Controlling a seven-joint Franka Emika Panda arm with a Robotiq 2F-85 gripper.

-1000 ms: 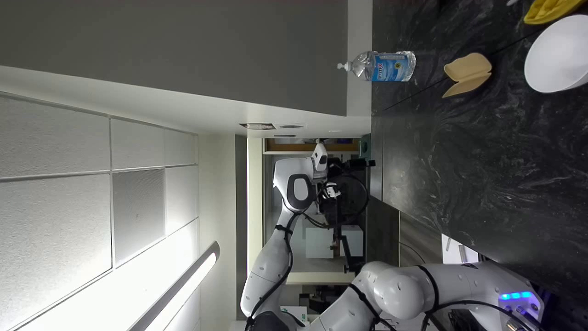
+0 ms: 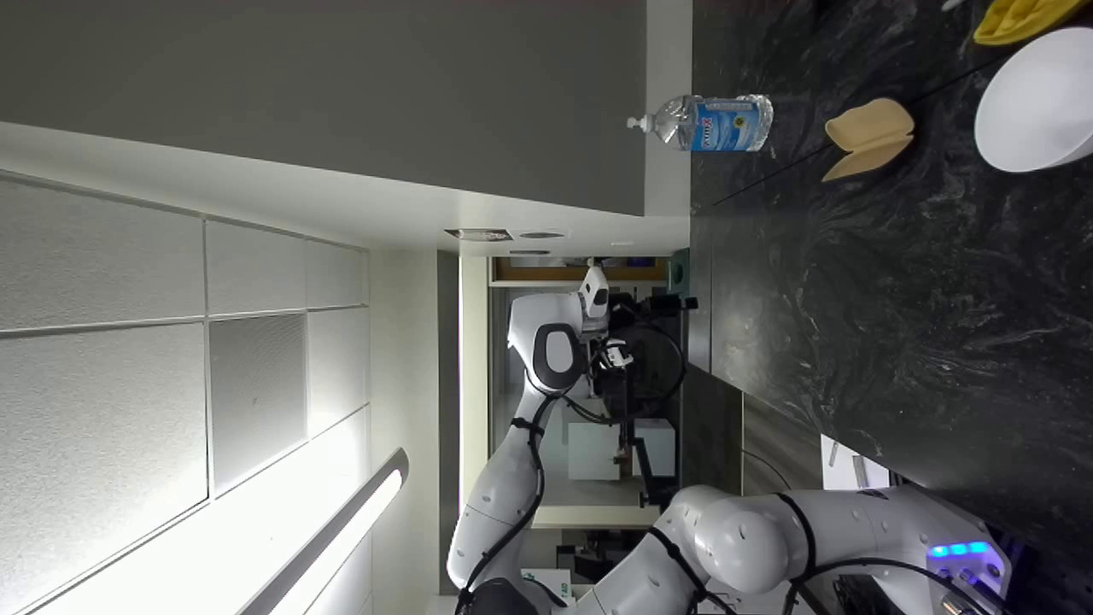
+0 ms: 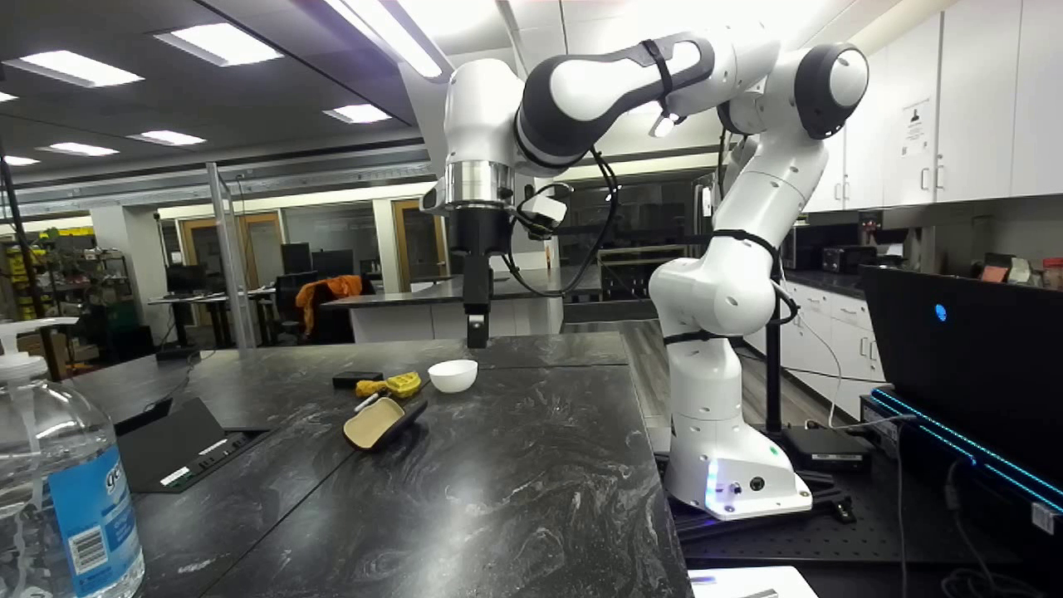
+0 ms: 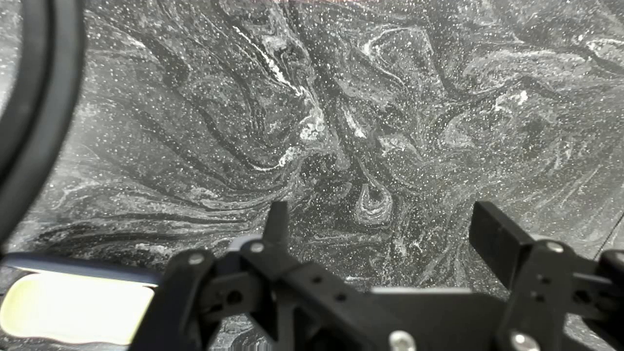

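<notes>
In the wrist view my gripper stands open above the dark marbled tabletop, nothing between its wide-apart fingers. Exterior view 2 has the gripper [image 3: 478, 334] pointing down, well above the table. A white bowl [image 3: 453, 375] sits upright on the table, appearing just below and left of it there. Left of the bowl lies a yellow object [image 3: 403, 384], perhaps cloth or a toy. Closer to that camera is an open tan-lined case [image 3: 370, 423]. Part of a case with a bright lining [image 4: 76, 307] shows at the lower left of the wrist view.
A clear pump bottle [image 3: 75, 488] with a blue label stands at the near left of the table. Left of the case is a dark folded device [image 3: 179, 443], and a small black box [image 3: 356, 379] lies behind the yellow object. The table's [image 3: 518, 478] right half is bare.
</notes>
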